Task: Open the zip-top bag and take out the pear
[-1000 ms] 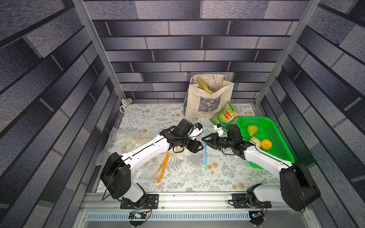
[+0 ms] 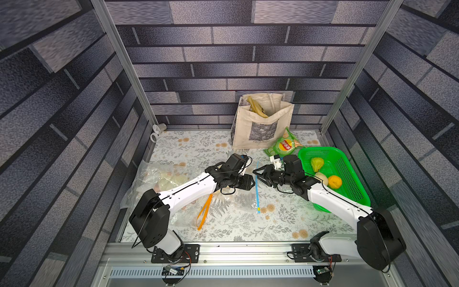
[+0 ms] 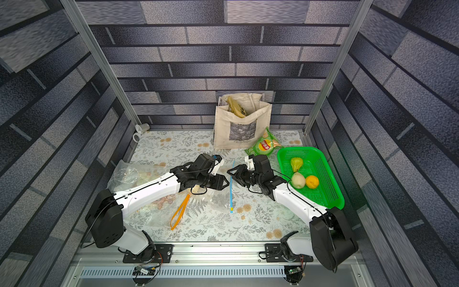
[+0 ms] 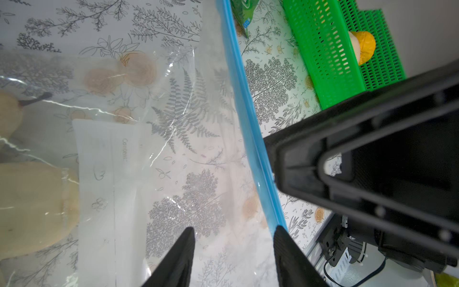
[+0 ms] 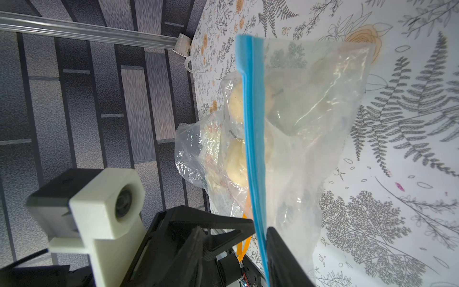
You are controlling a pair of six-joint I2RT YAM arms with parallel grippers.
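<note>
A clear zip bag with a blue strip (image 4: 248, 114) along its opening edge lies in the middle of the table. Inside, a pale yellow round fruit (image 4: 38, 205) and a stemmed pear-like fruit (image 4: 8, 114) show through the film, on the left in the left wrist view. My left gripper hangs over the bag near the strip, its fingers apart. From the right, my open right gripper reaches the blue strip (image 5: 253, 119), which runs down beside one finger in the right wrist view. Whether any film lies between either gripper's fingers, I cannot tell.
A second clear bag with an orange strip (image 2: 205, 212) lies to the left. A green basket (image 2: 351, 172) with fruit stands right. Behind are a cloth tote (image 2: 243, 129) and a chip bag (image 2: 286, 144). The front right table is clear.
My left gripper has turned a little and shifted slightly right. The right gripper has edged a little left, and the blue strip lies slightly further left than before.
</note>
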